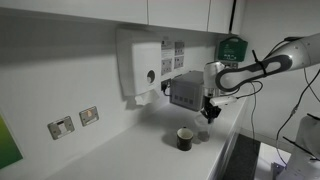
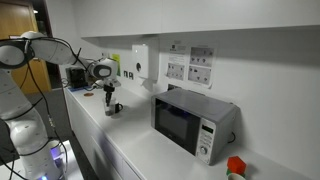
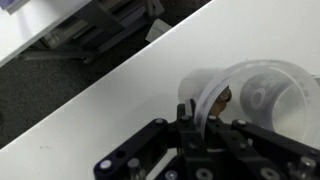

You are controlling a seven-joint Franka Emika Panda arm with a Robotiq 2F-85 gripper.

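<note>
A clear plastic cup [image 3: 285,72] fills the right of the wrist view, and my gripper is shut on its rim. Something brown [image 3: 221,101] shows through the cup's wall; whether it lies inside or behind cannot be told. In exterior view 1 the gripper [image 1: 211,115] points down above the white counter, with the faint cup [image 1: 202,129] under it. A dark mug [image 1: 184,140] stands on the counter nearby, to the left of the cup. Exterior view 2 shows the mug [image 2: 118,107] close beside the gripper [image 2: 107,98].
A microwave [image 2: 195,122] stands farther along the counter [image 2: 150,152], against the wall. On the wall hangs a white dispenser [image 1: 140,61]. The counter's front edge runs close to the cup. A red object [image 2: 236,164] lies at the far end.
</note>
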